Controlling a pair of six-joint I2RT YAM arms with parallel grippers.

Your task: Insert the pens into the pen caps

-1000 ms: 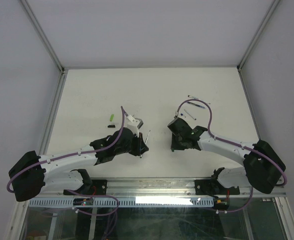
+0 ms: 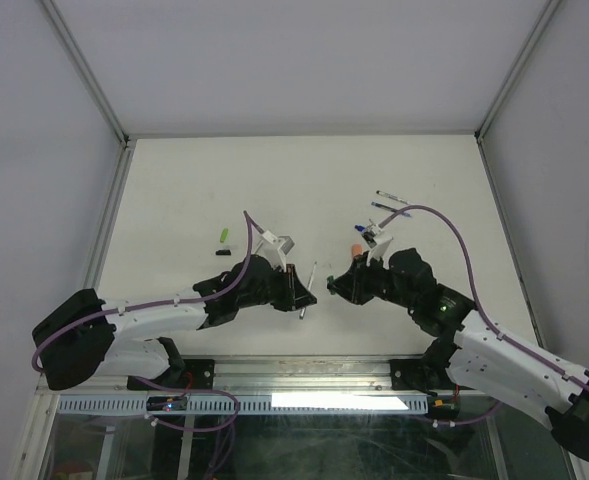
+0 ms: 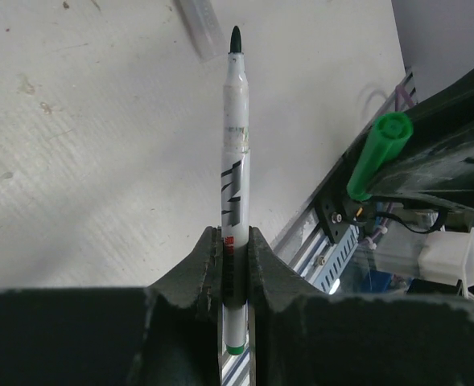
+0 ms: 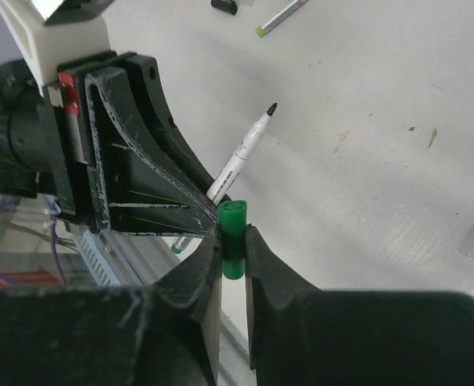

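Observation:
My left gripper is shut on a white marker (image 3: 235,185) with a dark tip pointing forward and a green end. My right gripper holds a green cap (image 4: 233,229) between its fingertips, its open end showing. In the left wrist view, the cap (image 3: 380,149) is at the right of the marker tip, below the tip's level in the picture. In the top view the two grippers face each other over the front middle, with a small space between.
Several loose pens (image 2: 390,208) and caps lie at the back right. A green piece (image 2: 224,234) and a black cap (image 2: 223,252) lie on the left. The back middle of the table (image 2: 274,170) is clear.
The right arm has turned and shifted, its wrist raised toward the viewer and the green cap now pointing at the left gripper. The left gripper has moved slightly right with the marker.

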